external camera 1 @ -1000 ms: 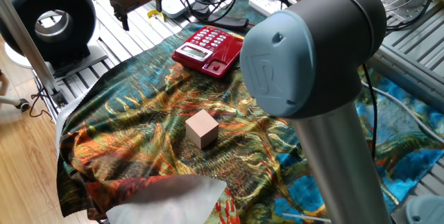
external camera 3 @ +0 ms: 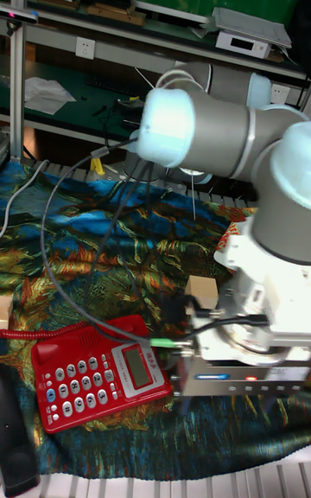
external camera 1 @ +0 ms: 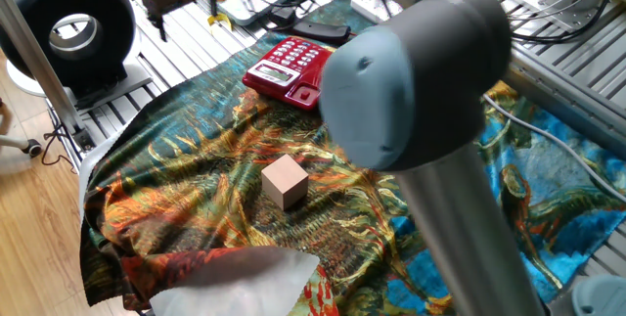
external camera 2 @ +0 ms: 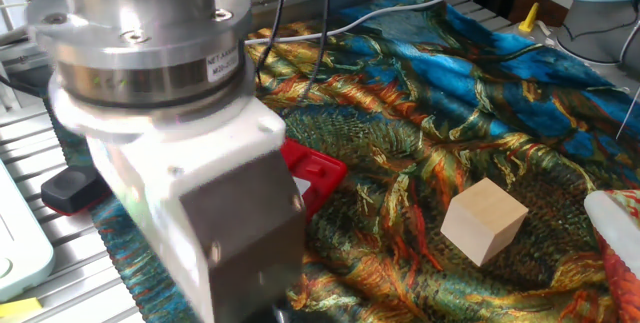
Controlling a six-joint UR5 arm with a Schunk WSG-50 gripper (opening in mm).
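Observation:
A plain wooden cube (external camera 1: 285, 182) rests on the patterned cloth, well apart from my gripper; exterior view 2 shows the same cube (external camera 2: 484, 221) on the right. Farther back on the cloth lies a red telephone (external camera 1: 286, 71), its keys and small display facing up. My gripper (external camera 1: 190, 21) hangs at the top left of exterior view 1, beyond the telephone, its two dark fingers spread with nothing seen between them. In exterior view 2 the gripper's body covers part of the telephone (external camera 2: 325, 171), and its fingertips are hidden.
A black handset (external camera 1: 323, 31) lies behind the telephone. At the back left stands a large black ring (external camera 1: 70, 32). A pale flap (external camera 1: 235, 289) rises at the cloth's near edge. Cables hang around my wrist. Cloth around the cube is clear.
In exterior view 1 my gripper has shifted left and slightly up, and the arm's grey-blue joint has swung left. Cube and telephone have stayed in place.

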